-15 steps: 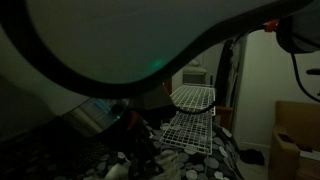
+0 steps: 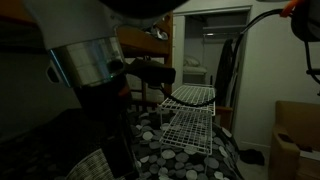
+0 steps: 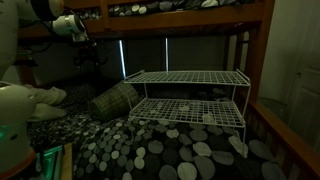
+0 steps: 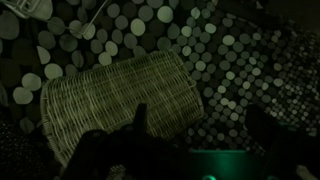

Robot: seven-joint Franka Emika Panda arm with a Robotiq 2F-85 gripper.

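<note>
A woven wicker basket (image 4: 120, 95) lies on the dotted bedding in the wrist view, its solid woven side facing the camera. Its edge also shows at the bottom of exterior view 1, where the basket (image 2: 92, 166) is partly cut off. In exterior view 2 the basket (image 3: 112, 103) leans at the left of the rack. My gripper is open above the bedding, its dark fingers spread near the basket's right end. Nothing shows between them. The gripper is dark and hard to make out in exterior view 1.
A two-tier white wire rack (image 3: 190, 77) stands on the dotted bedding (image 3: 150, 150), both shelves bare. Wooden bed rails (image 3: 285, 140) border the right side, and an upper bunk hangs overhead. A brown armchair (image 2: 295, 140) stands off to the right.
The arm has swung left and away from exterior view 1's camera, uncovering more of the rack and room. The basket's edge now shows at the bottom. The rack has not moved.
</note>
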